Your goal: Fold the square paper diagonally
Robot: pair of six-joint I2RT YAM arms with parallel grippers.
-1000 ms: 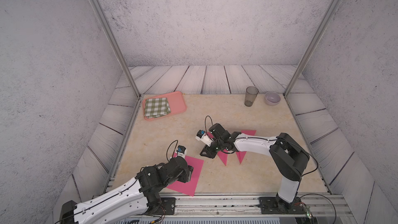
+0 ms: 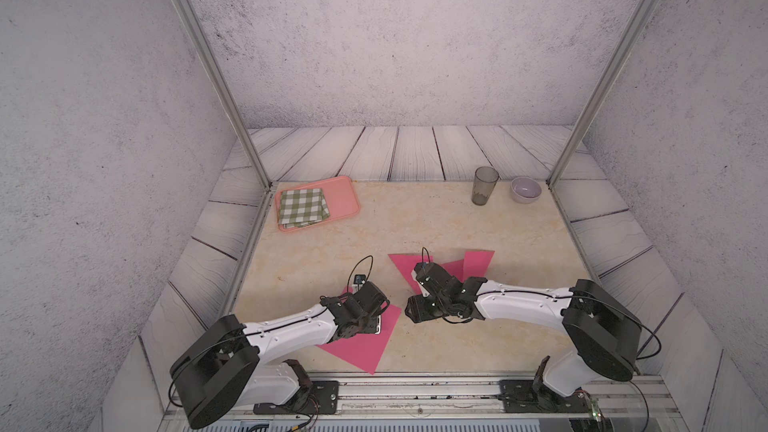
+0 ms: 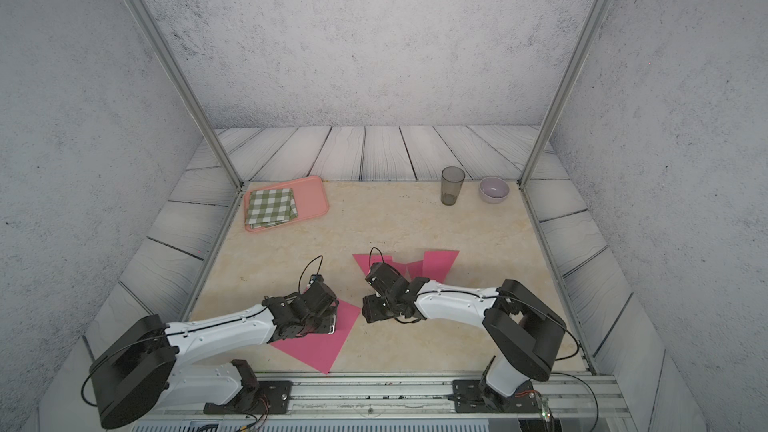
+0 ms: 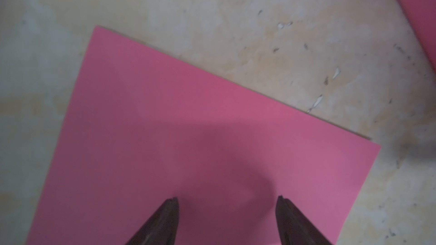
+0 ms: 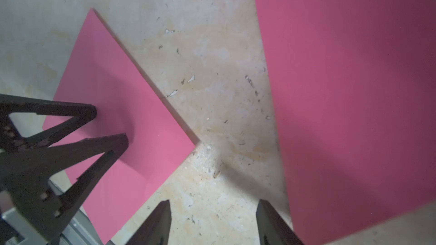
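A square pink paper (image 2: 380,356) lies flat at the front left of the table. My left gripper stands open over it, with bare paper between and below its fingers; in the right wrist view the left fingers (image 5: 106,143) are above the same sheet. Right of this square, more pink paper (image 2: 480,262) lies partly under my right arm. It has angled parts, and the arm hides how they join. My right gripper has its fingers apart, nothing between them, over bare table between the square's corner and the other pink paper (image 5: 354,109).
A pink tray (image 2: 345,200) with a checked cloth (image 2: 302,206) stands at the back left. A grey glass (image 2: 484,185) and a purple bowl (image 2: 525,189) stand at the back right. The middle of the back of the table, between the tray and the glass, is clear.
My left gripper has moved to the right, and the square paper has shifted slightly right. My right gripper has moved right and toward the front, its arm now covering less of the other pink paper.
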